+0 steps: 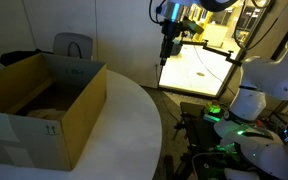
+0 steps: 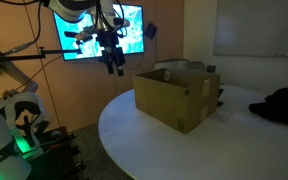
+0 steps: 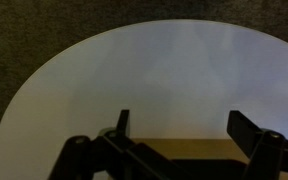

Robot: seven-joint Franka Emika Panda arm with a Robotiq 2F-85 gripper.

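Note:
My gripper (image 1: 164, 58) hangs high near the rounded end of the table, apart from the cardboard box. In the wrist view, the gripper is open, its dark fingers (image 3: 123, 123) wide apart with nothing between them. An open-topped brown cardboard box (image 1: 24, 135) stands on the white table at the left of exterior view 1. Something brown lies inside, too unclear to name. Exterior view 2 shows the gripper (image 2: 115, 64) to the left of the box (image 2: 164, 105) and above it. A strip of cardboard (image 3: 194, 148) appears low in the wrist view, beyond the fingers.
The white table (image 1: 124, 135) is bare around the box at its rounded end. A black cloth-like heap (image 2: 279, 106) lies farther along it. Chairs (image 1: 74, 44) stand behind. A lit screen (image 2: 94, 37) hangs on the wall beside the arm.

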